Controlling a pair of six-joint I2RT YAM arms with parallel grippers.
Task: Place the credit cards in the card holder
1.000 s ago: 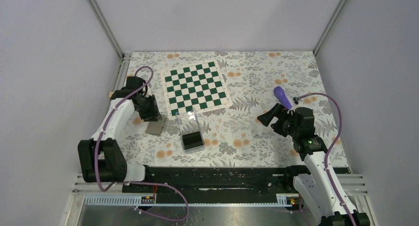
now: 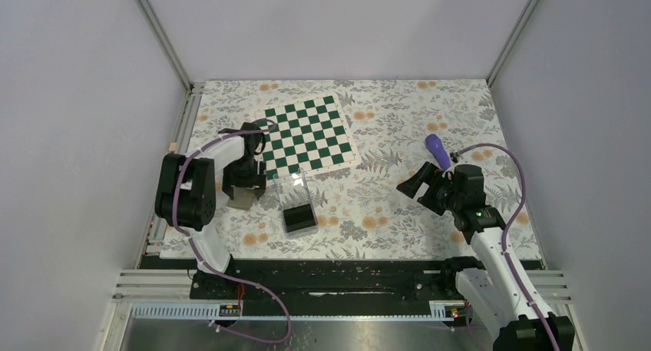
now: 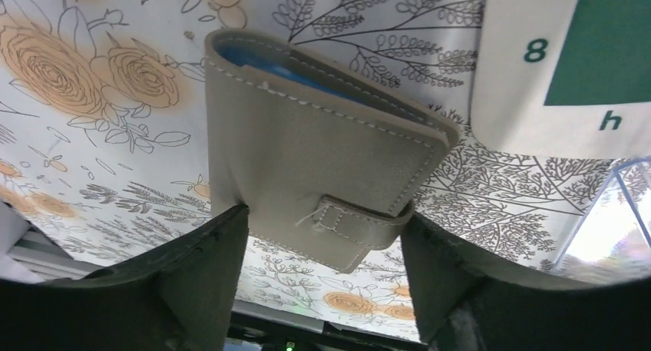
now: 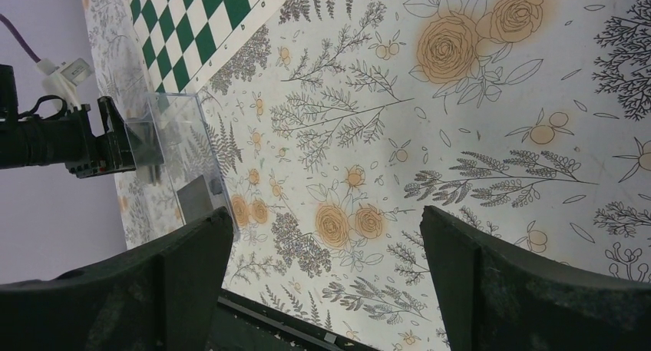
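Note:
A grey-brown stitched card holder [image 3: 307,147] with a strap lies on the table in the left wrist view, something blue [image 3: 284,73] showing in its gap. In the top view the same holder is largely covered by my left gripper [image 2: 249,187]. Its fingers [image 3: 207,266] straddle the holder, spread apart, the right one overlapping the strap's end; whether they press on it is hard to tell. A clear box [image 2: 299,205] with dark flat pieces, perhaps cards, stands to the right. My right gripper is open and empty over the table's right side.
A green-and-white checkerboard [image 2: 307,136] lies flat behind the clear box. Near the right arm rests a purple object [image 2: 437,150]. The middle of the floral table is free.
From beside the checkerboard my left gripper has come forward and right, over the card holder, its arm swinging round. The right arm has shifted only slightly.

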